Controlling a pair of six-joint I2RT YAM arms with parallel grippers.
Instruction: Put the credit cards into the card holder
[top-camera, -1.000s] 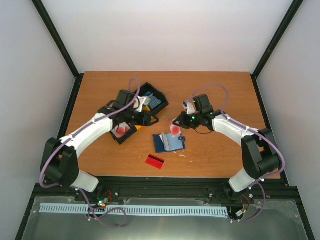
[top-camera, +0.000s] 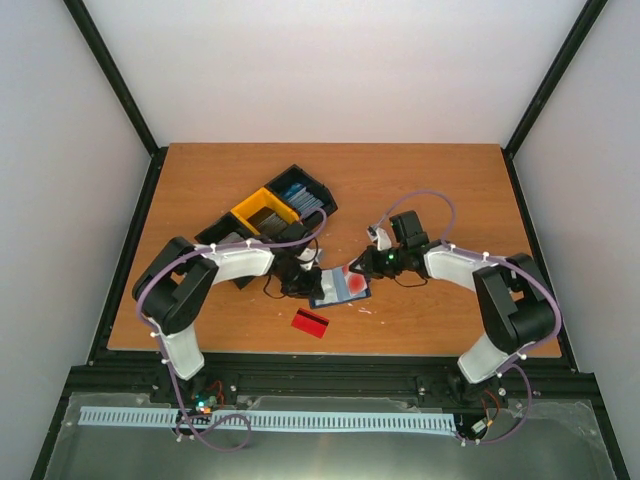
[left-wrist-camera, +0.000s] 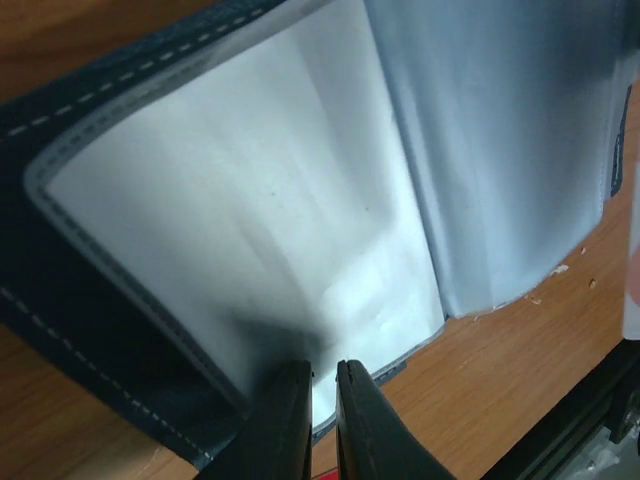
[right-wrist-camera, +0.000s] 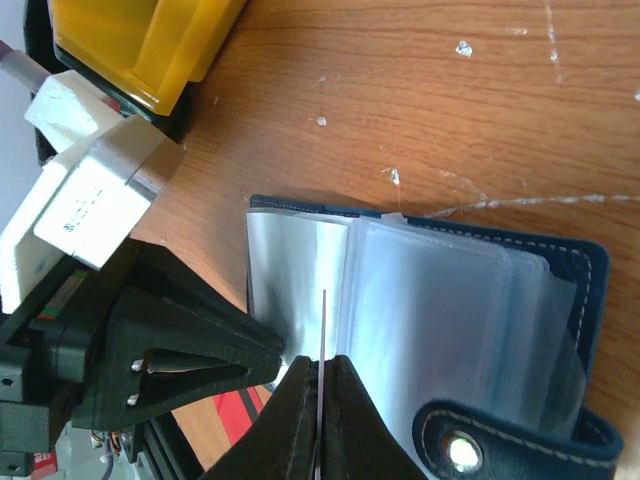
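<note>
The dark blue card holder (top-camera: 340, 285) lies open at the table's front middle, its clear sleeves (right-wrist-camera: 420, 310) and white page (left-wrist-camera: 250, 200) showing. My left gripper is down at the page's edge, fingers together; whether anything is between them is hard to tell. My right gripper is shut over the sleeves, with a thin card seen edge-on at its fingers; in the top view this white card with a red patch (top-camera: 356, 283) hangs over the holder's right part. A red card (top-camera: 310, 322) lies on the table in front of the holder.
A black organiser with a yellow tray (top-camera: 264, 212) and stacks of cards stands at the back left, close to the left arm. The back right of the table is clear.
My left gripper has moved down and toward the front onto the holder's left part. My right gripper has moved slightly toward the front with the card, lower over the holder.
</note>
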